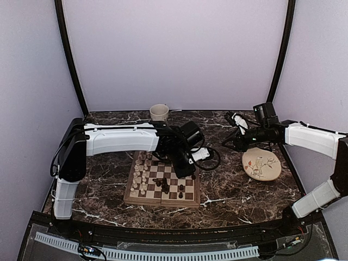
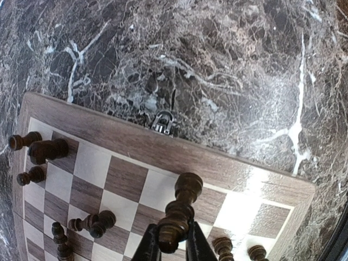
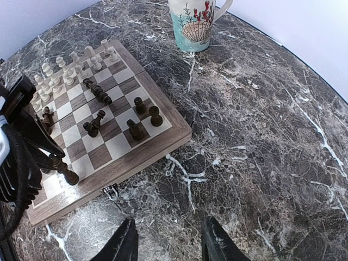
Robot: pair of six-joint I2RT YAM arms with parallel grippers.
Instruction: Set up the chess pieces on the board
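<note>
A dark chess piece (image 2: pixel 187 191) is clasped near its top by my left gripper, its base towards the board's edge row. In the right wrist view this same piece (image 3: pixel 67 172) looks tilted; whether its base touches the board (image 3: pixel 100 175) is unclear. From above, my left gripper (image 1: pixel 187 173) covers part of the right side of the board (image 1: pixel 142 200). White pieces (image 1: pixel 136 182) fill the left rows. Several dark pieces (image 3: pixel 98 91) stand or lie across the board's middle and dark side. My right gripper is open and empty, right of the board.
A decorated mug (image 3: pixel 194 24) stands behind the board. On the right lies a round plate (image 1: pixel 261 165) with a bird picture. A metal clasp (image 2: pixel 163 122) sits on the board's side edge. Bare marble lies between board and plate.
</note>
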